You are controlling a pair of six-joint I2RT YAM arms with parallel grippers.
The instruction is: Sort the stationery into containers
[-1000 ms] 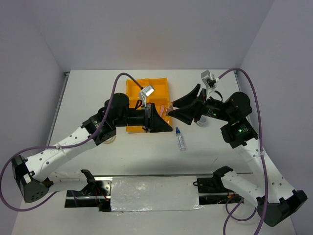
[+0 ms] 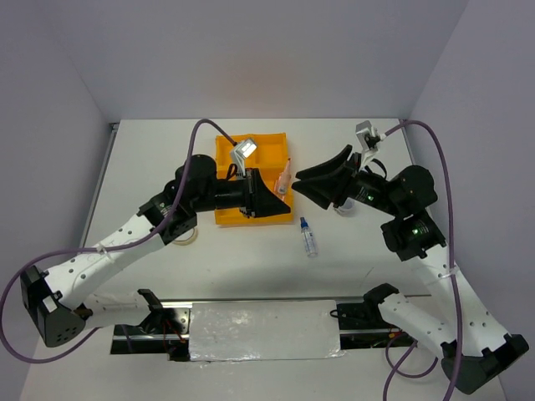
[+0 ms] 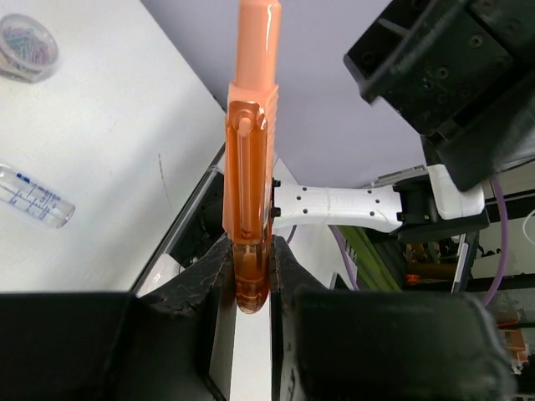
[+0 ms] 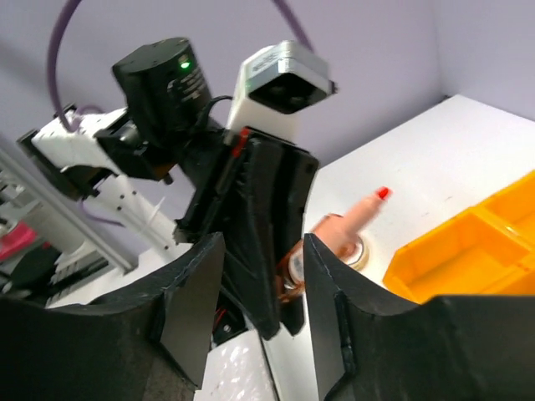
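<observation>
An orange, partly see-through tube (image 3: 249, 159) stands upright between the fingers of my left gripper, which is shut on its lower end. In the top view that tube (image 2: 283, 179) overlaps the right side of the orange compartment box (image 2: 252, 220); the left gripper (image 2: 287, 211) is at the box's front right corner. My right gripper (image 2: 298, 184) stands apart to the right, part open and empty. The right wrist view shows the tube's red tip (image 4: 384, 193) beyond its parted fingers (image 4: 201, 284). A blue-capped clear tube (image 2: 309, 239) lies on the table.
A small clear tub (image 3: 28, 46) of coloured clips stands on the right side of the table, partly behind the right arm from above. Near the left arm is a tape roll (image 2: 189, 237). The front middle of the table is free.
Earlier the tube was at my right gripper's fingertips, already held in the left. The right gripper drew back to the right, leaving the tube in the left.
</observation>
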